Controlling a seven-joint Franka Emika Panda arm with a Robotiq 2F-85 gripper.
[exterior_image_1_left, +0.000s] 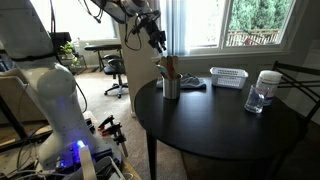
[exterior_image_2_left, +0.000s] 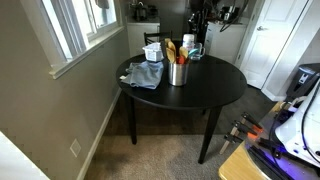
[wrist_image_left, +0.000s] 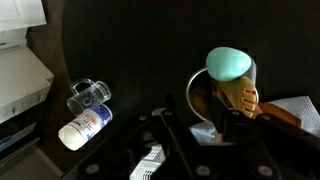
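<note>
A metal canister stands upright on the dark round table, close to its left edge in exterior view 1. Several utensils stick up out of it. From above, the wrist view shows a mint-green utensil head and an orange-tan slotted one at the canister's mouth. My gripper hangs over the canister, above the utensil tops and apart from them. Its fingers are open, and nothing appears held between them. The arm's dark parts cover some of the canister in the wrist view.
A white basket and a grey-blue cloth lie toward the window side. The clear container with a white lid stands across the table. Much of the tabletop's near half is bare. A dark chair is beyond the far right edge.
</note>
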